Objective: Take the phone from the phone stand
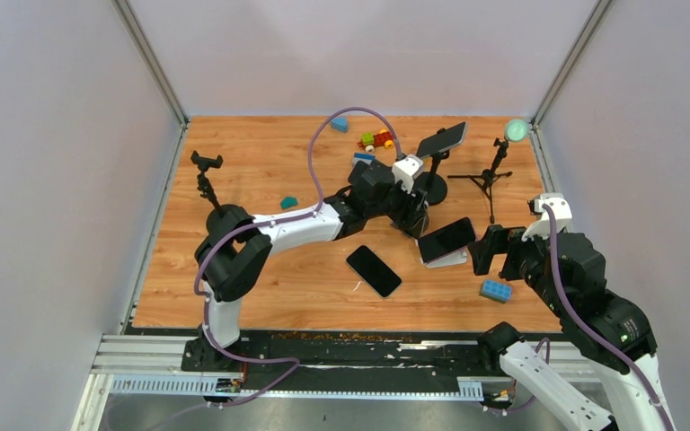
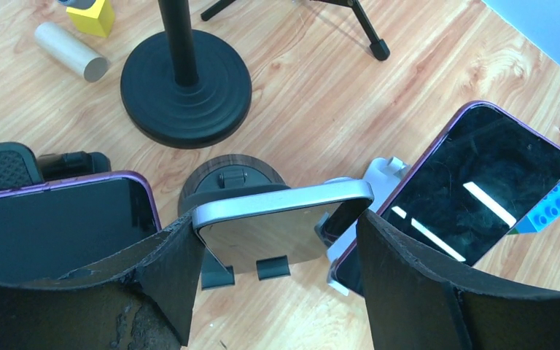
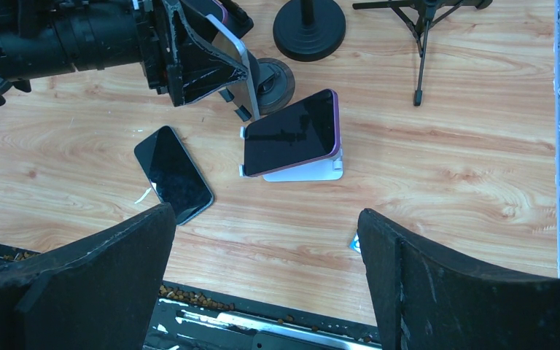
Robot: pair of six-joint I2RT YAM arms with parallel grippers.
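A silver-edged phone (image 2: pixel 284 204) rests in a black round-based phone stand (image 2: pixel 273 268), whose lower lips show beneath it. My left gripper has its fingers spread across the phone, one at each end, touching or almost touching it; how firmly they bear on it I cannot tell. From the right wrist view this phone (image 3: pixel 240 55) looks nearly edge-on, tilted back on the stand's base (image 3: pixel 281 91). The arm largely covers it from above. My right gripper is open and empty, held over the right front of the table.
Close on the right, a purple-edged phone (image 1: pixel 447 239) leans on a white stand. Another phone (image 1: pixel 374 271) lies flat on the wood. Behind are a tall stand with a phone (image 1: pixel 442 140) and a tripod (image 1: pixel 490 180). A blue brick (image 1: pixel 496 290) sits near the right front.
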